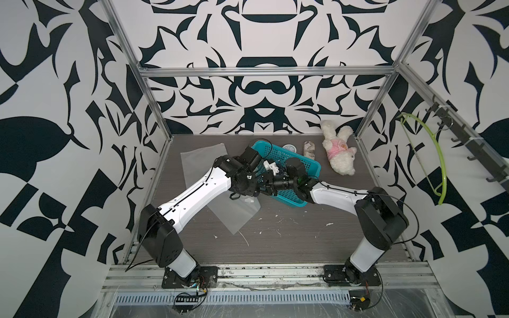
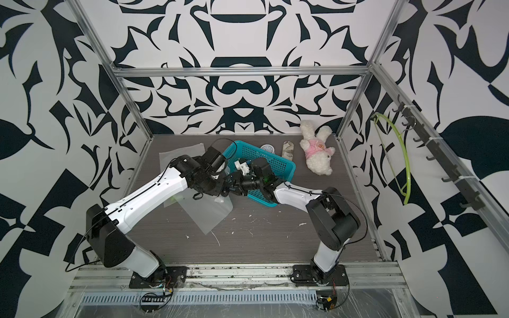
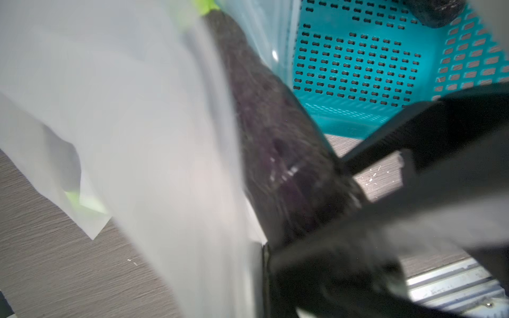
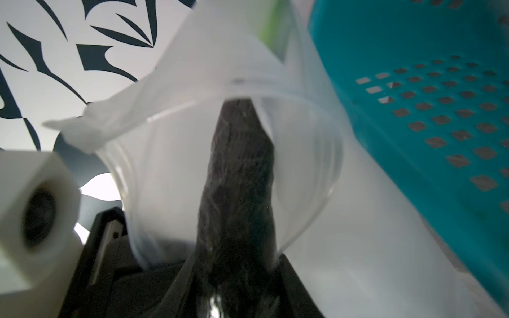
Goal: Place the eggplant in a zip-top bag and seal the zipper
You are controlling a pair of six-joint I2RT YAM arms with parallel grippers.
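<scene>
In the left wrist view the dark eggplant (image 3: 281, 132) slants beside and partly inside the translucent zip top bag (image 3: 132, 137). The right wrist view shows the eggplant (image 4: 236, 196) pointing into the bag's round open mouth (image 4: 307, 137), my right gripper shut on it. My left gripper (image 1: 251, 185) meets the right one (image 1: 267, 184) above the table's middle; it is shut, and what lies between its fingertips is hard to make out.
A turquoise basket (image 1: 297, 199) sits behind and right of the grippers. A grey sheet (image 1: 230, 220) lies on the left. A plush bunny (image 1: 342, 159), small can (image 2: 267, 148) and beige item (image 2: 288, 150) are at the back right. The front table is mostly clear.
</scene>
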